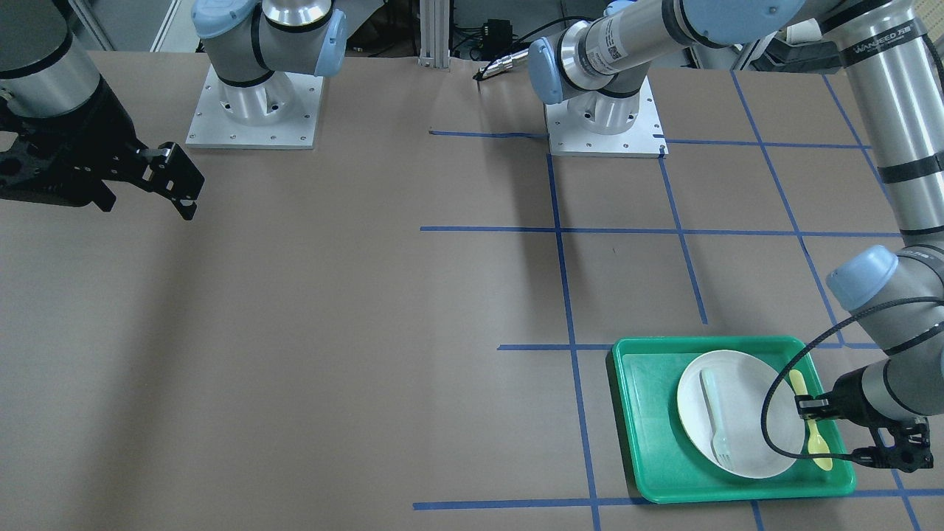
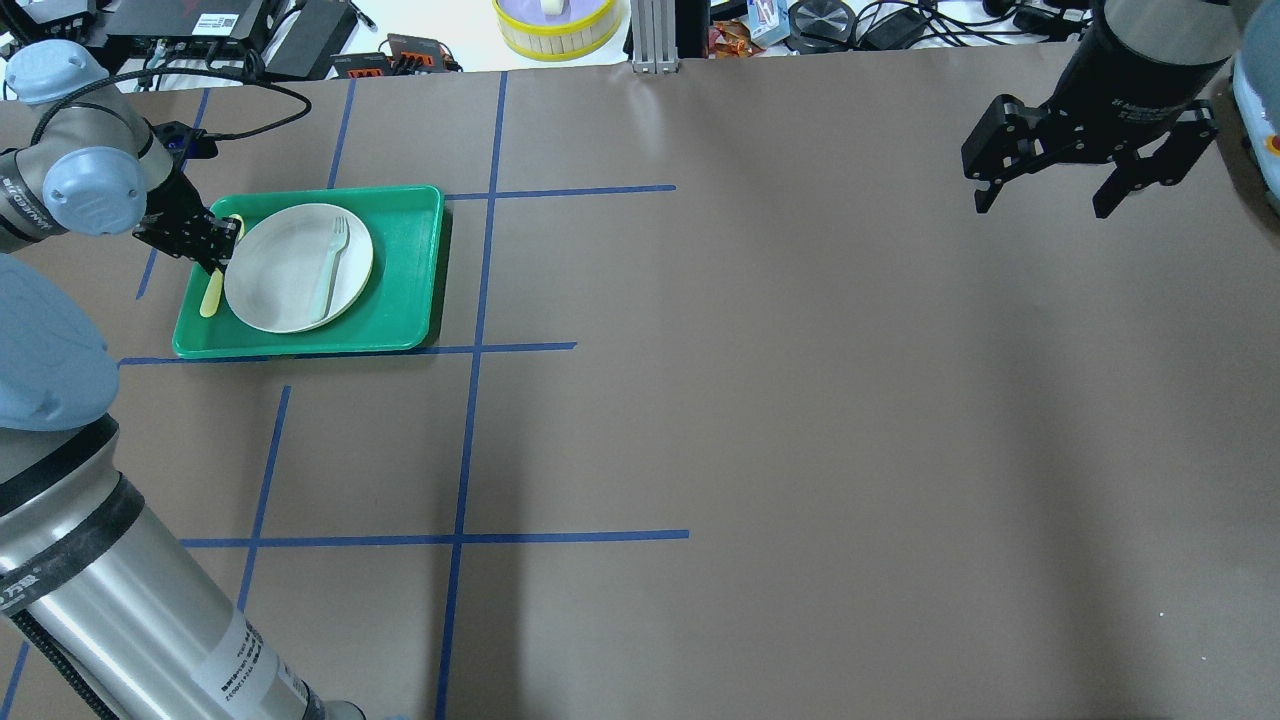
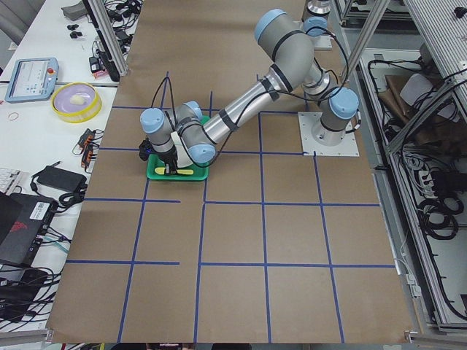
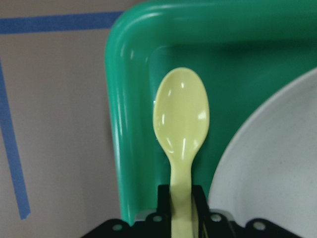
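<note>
A yellow spoon [image 4: 181,114] lies lengthwise inside the green tray [image 1: 637,416], along its edge beside the white plate [image 1: 740,412]. In the left wrist view my gripper is shut on its handle, with the bowl sticking out beyond the fingers. A pale fork [image 2: 330,270] lies on the plate. In the front view the wrist and cable partly hide the spoon.
Blue tape lines mark the table [image 1: 354,310]. Other arms stand at the table's back and at the upper left of the front view. The middle of the table is clear.
</note>
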